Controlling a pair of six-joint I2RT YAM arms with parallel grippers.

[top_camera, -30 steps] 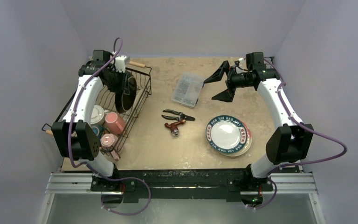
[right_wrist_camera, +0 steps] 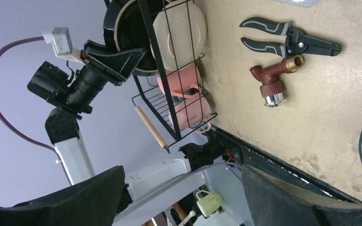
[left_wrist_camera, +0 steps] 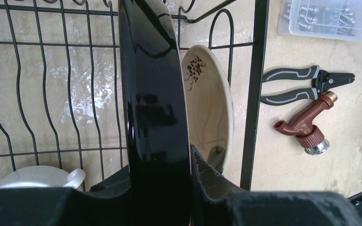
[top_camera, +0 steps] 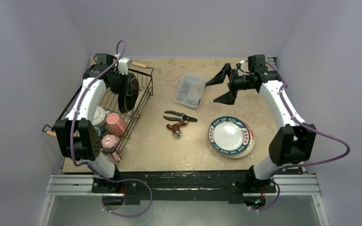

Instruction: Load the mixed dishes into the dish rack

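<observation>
My left gripper is shut on a black plate, held on edge inside the wire dish rack at the left. Just beside it a cream floral plate stands on edge. A white cup, pink mugs and other cups sit in the rack's near part. A stack of plates with a blue-rimmed one on top lies at the front right. My right gripper stands open above the table's back right, empty.
A clear box of hardware, pruning-style cutters and a brown pipe fitting lie mid-table. The tabletop is free between the rack and these, and toward the front middle.
The left arm and the black plate have shifted very slightly, toward the front and right. The right arm has barely moved.
</observation>
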